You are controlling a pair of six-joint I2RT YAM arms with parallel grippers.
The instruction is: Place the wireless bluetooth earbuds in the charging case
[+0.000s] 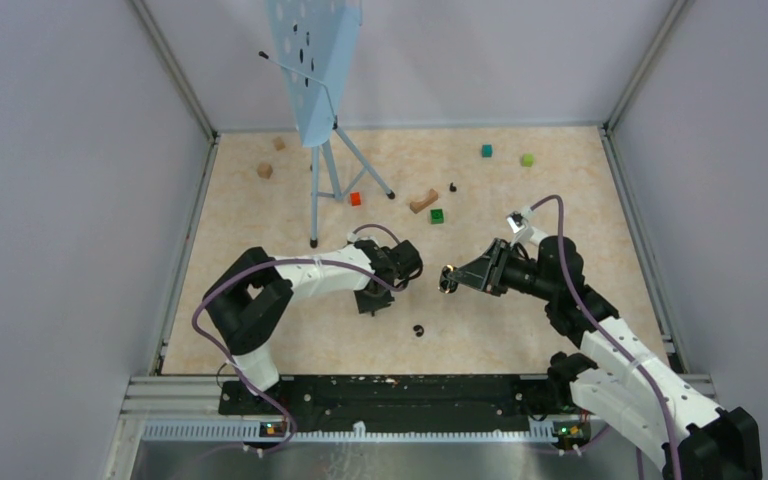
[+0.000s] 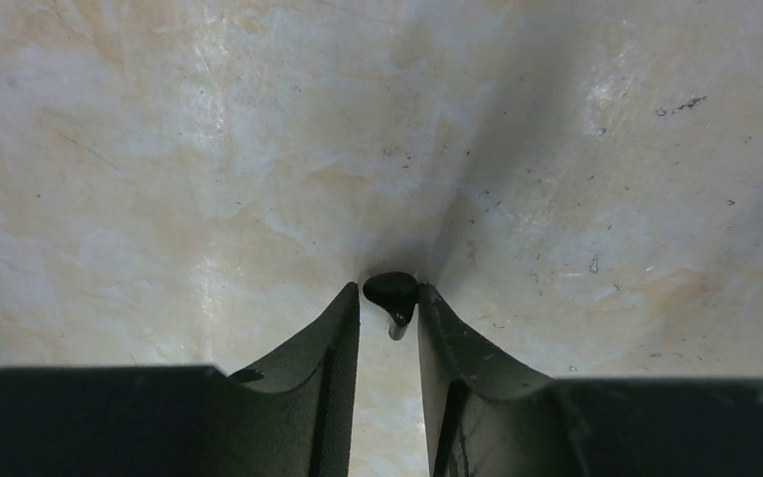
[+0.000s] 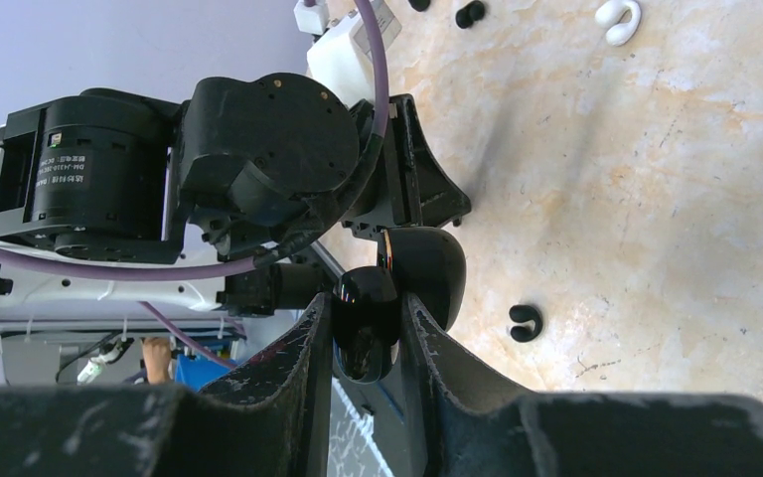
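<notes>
In the top view the glossy black charging case (image 1: 448,280) is held above the table, with my right gripper (image 1: 456,276) shut on it. The right wrist view shows the case body (image 3: 366,343) between the fingers, its rounded lid (image 3: 432,268) standing out behind. My left gripper points down at the table, its fingers a little apart around a small black earbud (image 2: 393,286). The earbud lies close to the right fingertip; a slim gap shows at the left. Another small black piece (image 1: 418,330), likely an earbud, rests right of the left gripper.
A white curved piece (image 3: 620,20) and a black piece (image 3: 470,14) lie across the table. Farther back are a green block (image 1: 436,216), a red block (image 1: 355,199), a wooden arch (image 1: 424,201) and a light-blue stand (image 1: 320,80). The table's right front is clear.
</notes>
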